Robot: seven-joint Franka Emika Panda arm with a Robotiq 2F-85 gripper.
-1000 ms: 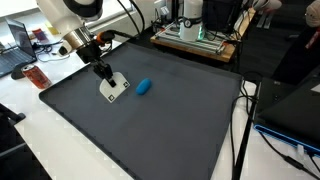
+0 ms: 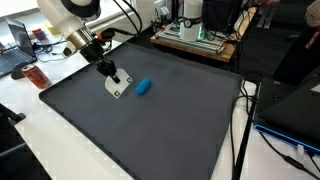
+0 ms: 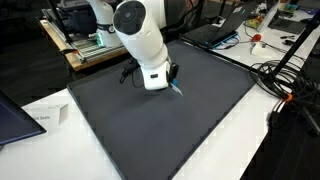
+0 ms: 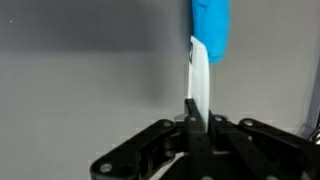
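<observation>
A thin white card [image 2: 120, 83] stands on edge above the dark table, tilted, with my gripper [image 2: 109, 72] shut on its upper part. In the wrist view the white card [image 4: 200, 75] runs edge-on from between the fingers of my gripper towards a blue object [image 4: 211, 25]. That blue object [image 2: 144, 87] lies on the table to the right of the card in exterior view 1, with a gap between them there. Exterior view 2 has the arm hiding most of the gripper; a little of the card [image 3: 176, 88] shows beside it.
The dark tabletop [image 2: 150, 125] is clear in front and to the right. A red can [image 2: 37, 77] stands by its left corner. Cables and a laptop [image 2: 15, 50] lie behind the arm. Loose cables [image 3: 285, 90] bunch beyond the table's far right edge in exterior view 2.
The card has turned and tilted slightly, and shifted a little to the right, still in my gripper. The blue object has not moved.
</observation>
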